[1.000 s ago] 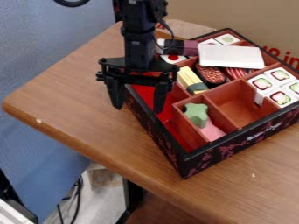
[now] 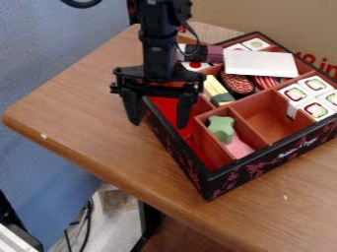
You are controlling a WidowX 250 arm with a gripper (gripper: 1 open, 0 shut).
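The black gripper (image 2: 158,102) hangs over the left side of a dark patterned box (image 2: 231,177) with red compartments. Its two fingers are spread apart, one outside the box's left edge, the other over a red compartment; whether anything is between them is hard to see. The box holds a green piece (image 2: 222,128), a pink piece (image 2: 239,149), a yellow piece (image 2: 216,91), patterned pieces and white packets (image 2: 310,97). A white rectangular card (image 2: 261,62) lies across the back compartments.
The wooden table (image 2: 93,118) is clear left of the box. A cardboard panel (image 2: 297,25) stands behind. Cables and a pale floor show below the table's left edge.
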